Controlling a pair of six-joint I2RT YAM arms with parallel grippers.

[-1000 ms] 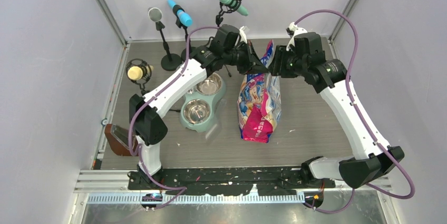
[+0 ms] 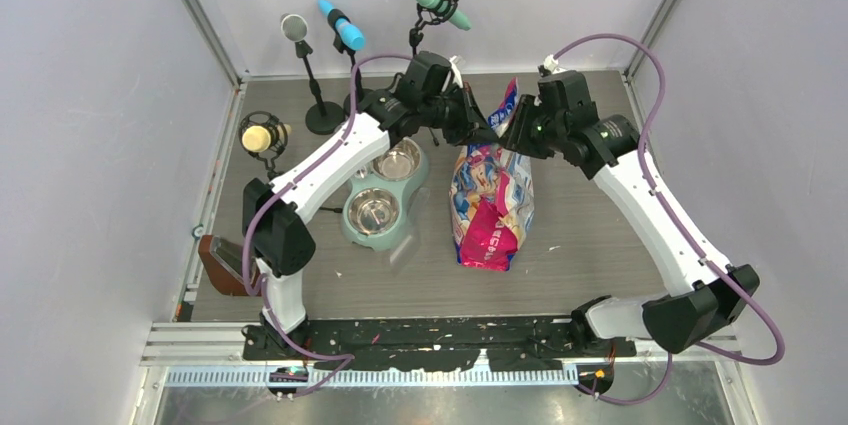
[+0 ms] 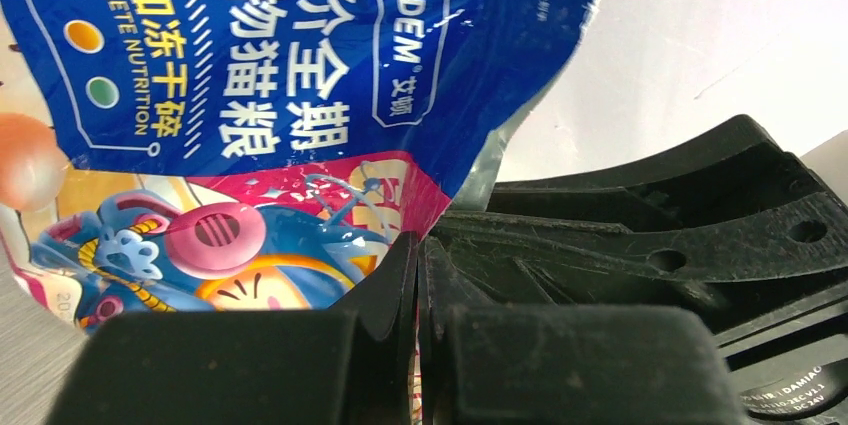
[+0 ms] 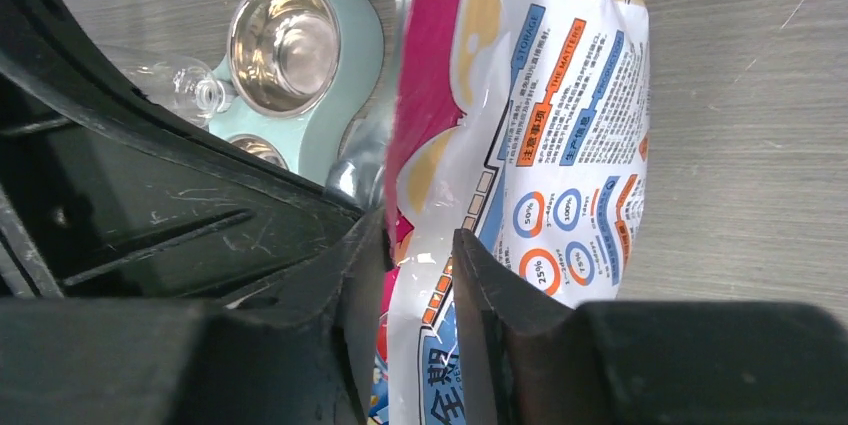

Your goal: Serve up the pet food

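The pet food bag (image 2: 490,195), blue, pink and white, stands upright mid-table; its upper part fills much of the left wrist view. My left gripper is shut on the bag's thin edge at its left side. From the opposite side my right gripper comes in open, with the bag's white and red side edge (image 4: 410,200) visible in the gap between its fingers. A teal double feeder (image 2: 408,201) with two steel bowls, the front one (image 2: 373,211) seemingly empty, sits left of the bag.
Microphones on stands, one grey (image 2: 295,29) and one blue (image 2: 347,29), line the back left. A brown object (image 2: 225,265) lies at the front left. A clear bottle (image 4: 185,85) is by the feeder. Table right of the bag is clear.
My right gripper has moved left and closer to the bag and the left gripper. The left arm and the bag have hardly moved.
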